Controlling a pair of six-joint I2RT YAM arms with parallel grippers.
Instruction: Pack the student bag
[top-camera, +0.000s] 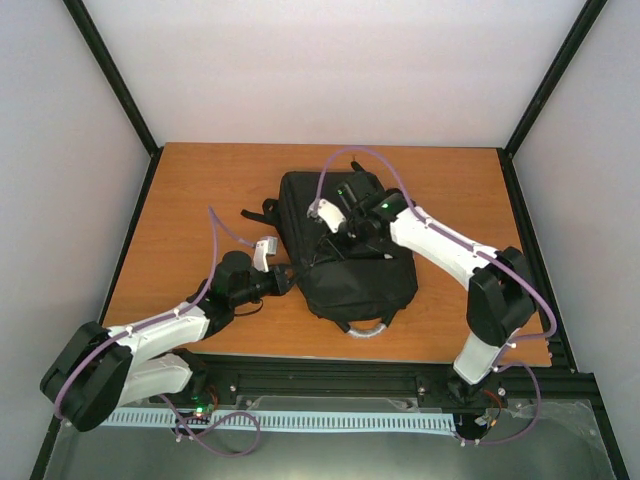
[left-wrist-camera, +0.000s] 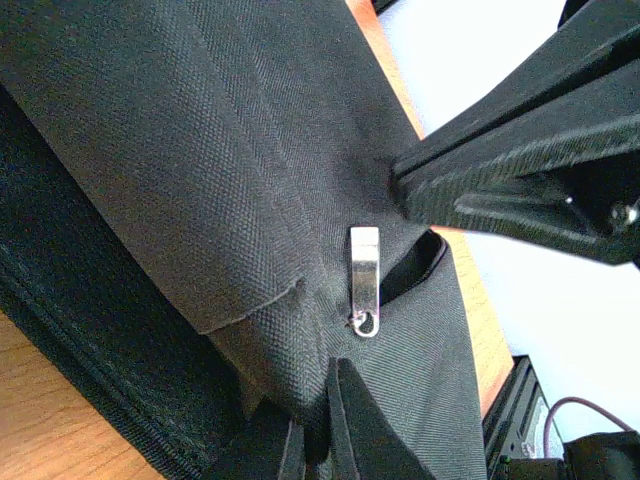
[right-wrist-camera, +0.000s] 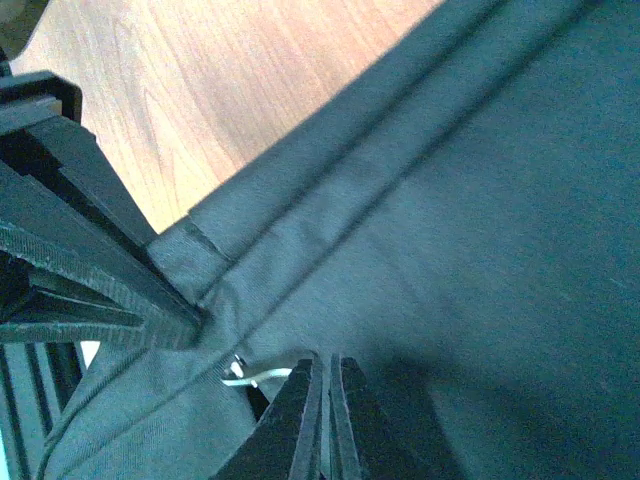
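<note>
The black bag (top-camera: 350, 300) lies on the wooden table with its handle toward the front edge. At its left side my left gripper (top-camera: 294, 276) is shut on a narrow fold of bag fabric, seen at the bottom of the left wrist view (left-wrist-camera: 310, 440). My right gripper (top-camera: 330, 250) is over the middle of the bag, shut with nothing seen between its fingers. In the right wrist view its tips (right-wrist-camera: 330, 390) are beside a silver zipper pull (right-wrist-camera: 262, 373). The same silver pull (left-wrist-camera: 365, 270) shows in the left wrist view, near the other gripper's dark fingers.
Bare table (top-camera: 200, 190) surrounds the bag, widest at the left and right. White walls and a dark frame enclose the workspace.
</note>
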